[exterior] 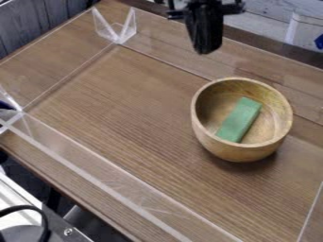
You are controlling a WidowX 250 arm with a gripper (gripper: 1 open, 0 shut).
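Note:
A round wooden bowl (202, 121) sits on the table at the right, with a green block (237, 120) lying inside it, tilted diagonally. My black gripper (205, 43) is high at the top, above and behind the bowl, partly cut off by the frame edge. It is small and dark, so its fingers are hard to make out; nothing shows held below it.
The wooden table (113, 123) is clear to the left and in front of the bowl. Clear plastic brackets (115, 28) stand at the back left and along the left edge. Dark cables and white hardware lie at the bottom left.

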